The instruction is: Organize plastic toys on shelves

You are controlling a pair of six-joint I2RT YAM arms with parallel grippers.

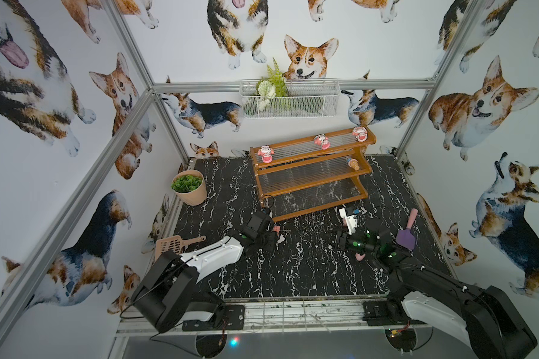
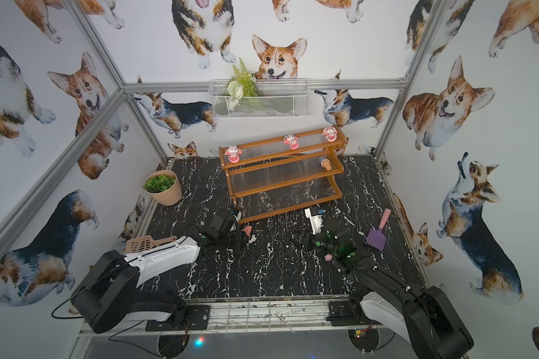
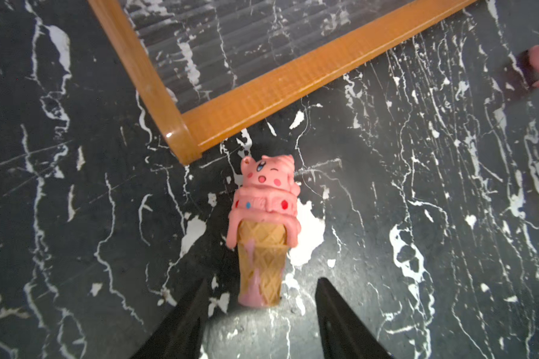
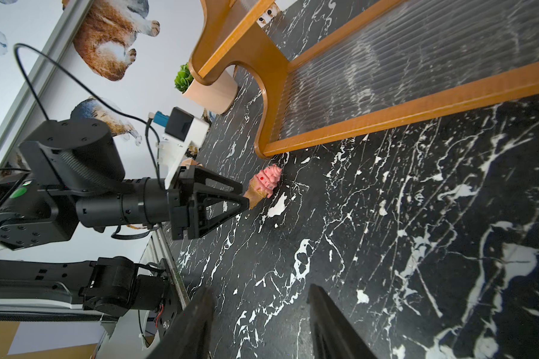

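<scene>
A pink ice-cream cone toy (image 3: 264, 197) lies on the dark marble surface just off the wooden rack's front corner (image 3: 182, 140). My left gripper is open, its fingers either side of and short of the cone's base. My right gripper is open over bare surface right of centre. Three pink-and-white figures (image 1: 266, 154) stand along the rack's top shelf, and a cone toy (image 1: 353, 163) sits on the middle shelf's right end. A small pink toy (image 2: 327, 257) shows beside my right arm; others there are mostly hidden.
A potted plant (image 1: 188, 191) stands at the left, with a slotted scoop (image 1: 170, 245) nearer the front. A purple spatula (image 1: 405, 238) lies at the right. A wire basket (image 1: 290, 104) hangs on the back wall. The bottom shelf is clear.
</scene>
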